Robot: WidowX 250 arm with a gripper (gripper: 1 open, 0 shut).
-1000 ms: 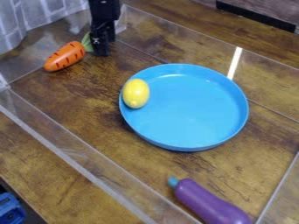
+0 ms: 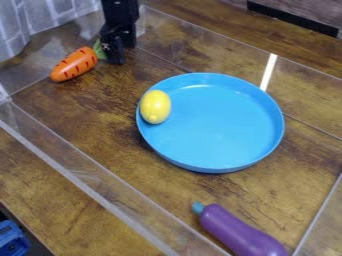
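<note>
At the top left of the camera view my dark gripper (image 2: 116,45) is low over the board beside an orange toy carrot (image 2: 74,65), at its green-top end. The gripper looks open, though its fingers are small and dark; the carrot lies on the wooden surface. A blue plate (image 2: 221,125) fills the middle right, with a yellow oval toy (image 2: 155,106) on its left side. A purple toy eggplant (image 2: 238,230) lies at the bottom right.
Clear plastic walls line the left and the front of the wooden surface (image 2: 94,130). A blue object (image 2: 10,238) is at the bottom left corner. The middle left is clear.
My gripper has shifted very slightly near the carrot's green top; the objects look unmoved.
</note>
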